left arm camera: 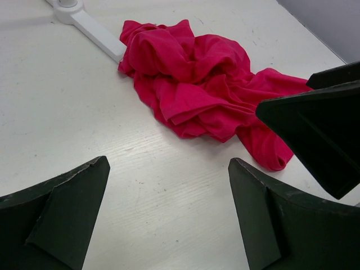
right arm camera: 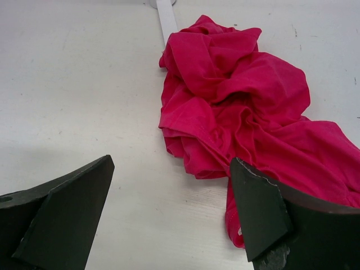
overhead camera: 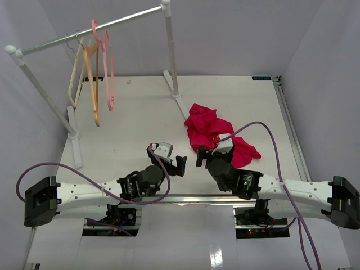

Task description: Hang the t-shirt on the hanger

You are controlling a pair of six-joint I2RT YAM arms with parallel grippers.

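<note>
A red t shirt lies crumpled on the table, right of centre, also visible in the left wrist view and the right wrist view. Pink, wooden and cream hangers hang from the rack rail at upper left. My left gripper stands open left of the shirt, nothing between its fingers. My right gripper is open at the shirt's near edge, with nothing seen held.
The rack's white posts stand on feet on the table, one foot beside the shirt. The table is clear in the middle and left. Walls enclose the sides and back.
</note>
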